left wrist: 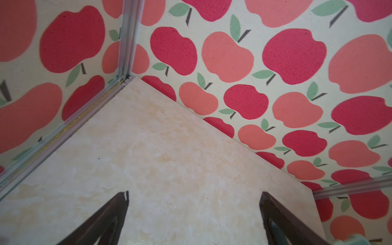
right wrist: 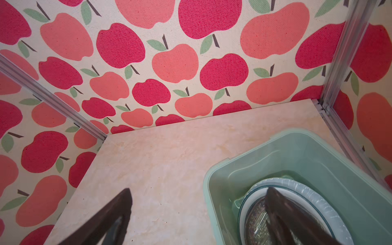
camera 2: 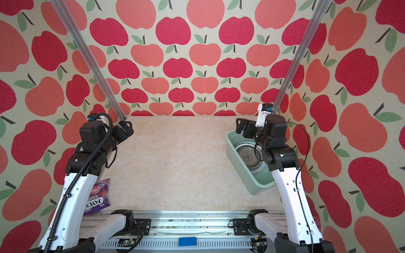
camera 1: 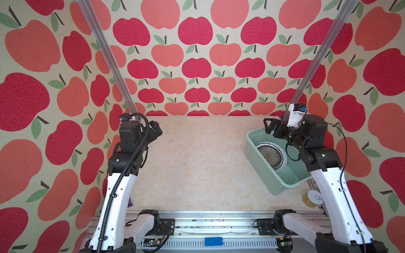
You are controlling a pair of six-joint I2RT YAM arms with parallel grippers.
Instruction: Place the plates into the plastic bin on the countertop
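A pale green plastic bin (camera 1: 265, 177) stands at the right of the countertop (camera 1: 189, 168). Inside it lie nested round plates (camera 2: 249, 156) (right wrist: 253, 220), white-rimmed with a metallic top one. My right gripper is open above the bin's left side, nothing between its fingers. My left gripper is open and raised over the left part of the countertop, also empty. No plates show on the bare countertop.
A purple snack bag (camera 2: 96, 198) lies at the front left, partly behind the left arm. A small can (camera 1: 312, 198) sits by the bin's front right. The middle of the countertop is clear. Patterned walls enclose the back and sides.
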